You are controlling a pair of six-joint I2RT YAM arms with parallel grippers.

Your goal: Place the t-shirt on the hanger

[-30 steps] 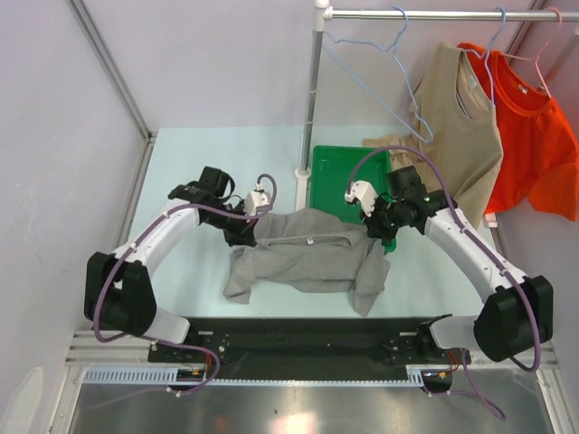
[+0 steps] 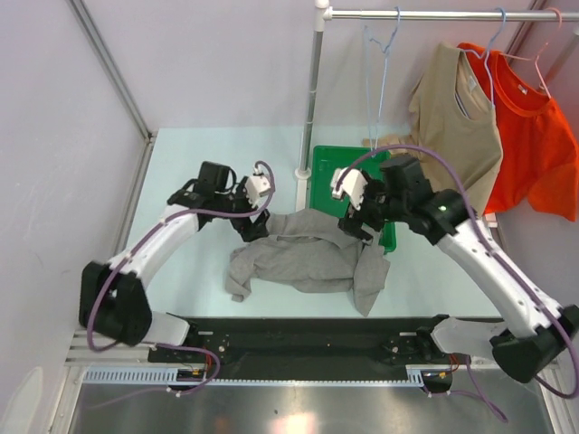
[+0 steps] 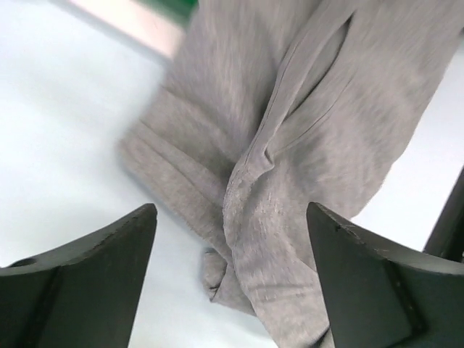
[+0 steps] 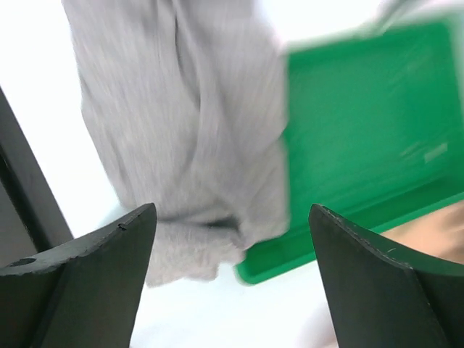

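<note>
A grey T-shirt (image 2: 308, 267) lies crumpled on the white table, partly over the green tray's near side. Above its left part is my left gripper (image 2: 253, 221), fingers apart; the shirt (image 3: 275, 167) shows between them in the left wrist view with nothing visibly held. My right gripper (image 2: 357, 226) stands open over the shirt's right part, and the right wrist view shows the shirt (image 4: 181, 159) below it, slightly blurred. An empty blue hanger (image 2: 387, 50) hangs on the rail (image 2: 434, 15) at the back.
The green tray (image 2: 324, 176) sits behind the shirt. A beige shirt (image 2: 452, 127) and an orange shirt (image 2: 543, 154) hang at the back right, near my right arm. Bare table lies at the left.
My right gripper has moved slightly left and nearer the camera. My left arm has shifted as well. The empty blue hanger has swung to hang more edge-on.
</note>
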